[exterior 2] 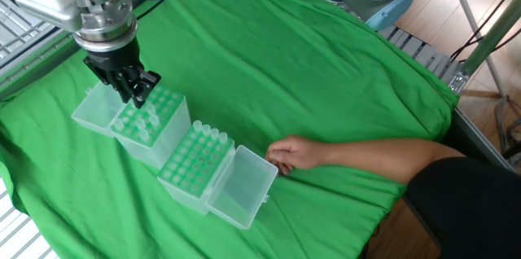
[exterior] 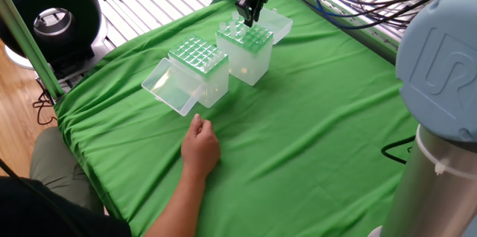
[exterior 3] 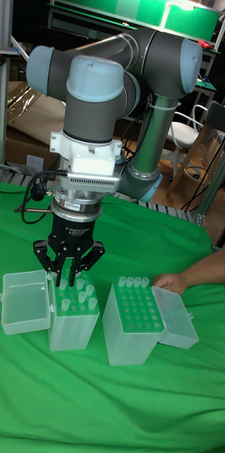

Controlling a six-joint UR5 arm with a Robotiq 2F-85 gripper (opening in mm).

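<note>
My gripper points down over the tip rack with the white-clear body and green top. In exterior view 3 its fingers stand a little apart, close among the tips; whether a tip is between them I cannot tell. Several clear tips stick up from this rack near the gripper. Beside it is a second similar rack, with a short row of tips raised along its far edge in exterior view 3. Both racks have their clear lids hinged open, the first lid and the second lid lying outward.
A person's hand rests on the green cloth close to the second rack's lid. Black cables run along the table's edge behind the gripper. Much of the cloth is bare.
</note>
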